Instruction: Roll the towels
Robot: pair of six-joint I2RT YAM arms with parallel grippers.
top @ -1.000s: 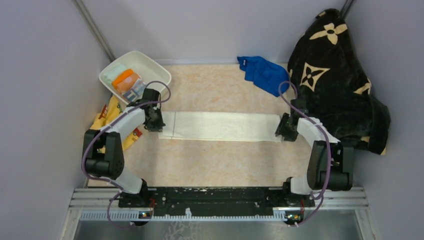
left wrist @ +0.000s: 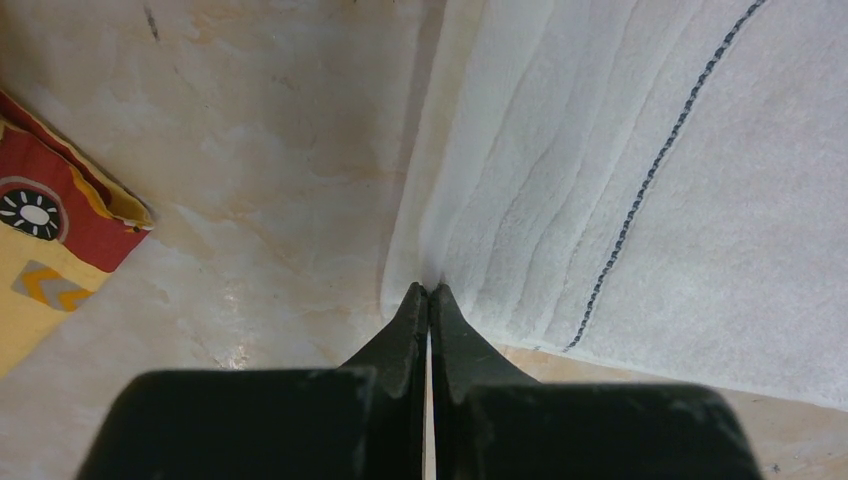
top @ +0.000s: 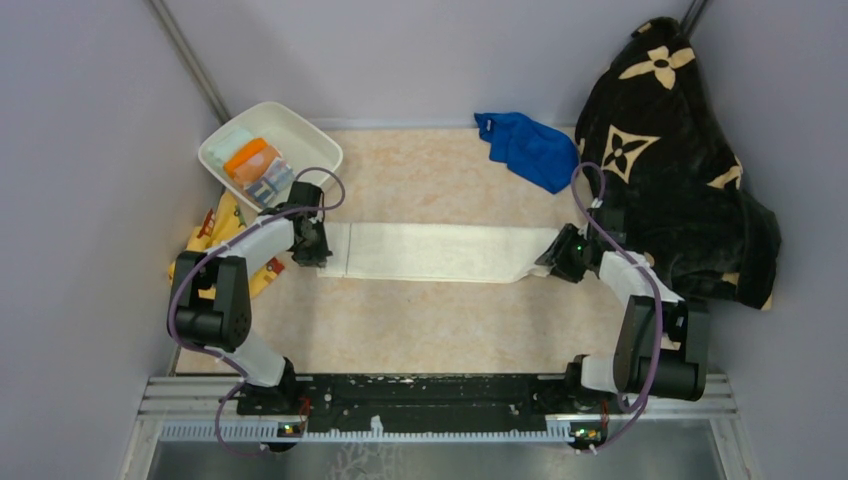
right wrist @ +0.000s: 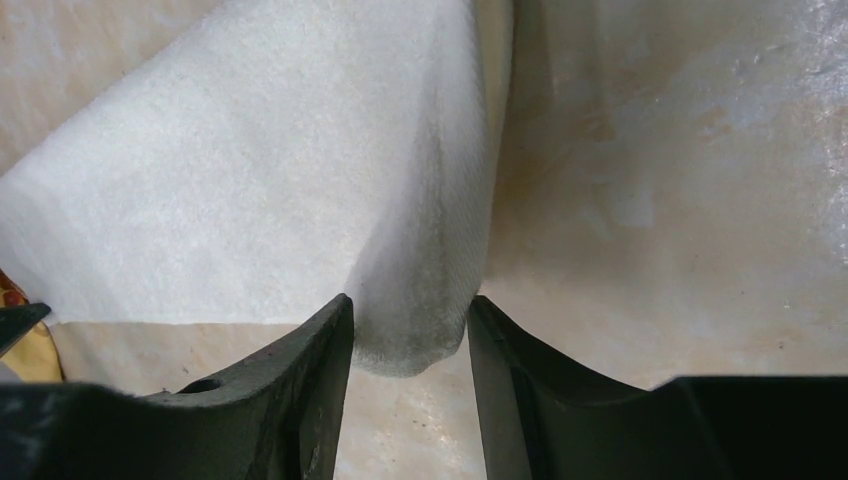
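A long white towel (top: pixel 440 252) lies folded in a strip across the middle of the table, with a dark stitched line near its left end. At that end my left gripper is shut, and creases in the white cloth run into its fingertips, a thin edge of towel pinched there. My right gripper stands open at the towel's right end. The near right corner (right wrist: pixel 410 335) is raised and bent over between its fingers. In the top view the right gripper (top: pixel 550 262) hides part of that end.
Behind the left arm stands a white bin (top: pixel 322 150) holding packages, with a yellow patterned cloth (top: pixel 264 277) beside it. A blue cloth (top: pixel 530 150) lies at the back, and a black blanket (top: pixel 650 180) is heaped on the right. Bare table lies in front of the towel.
The right gripper has shifted slightly left over the towel's end, and the near right corner, flat before, is now lifted and creased. The left gripper has barely moved.
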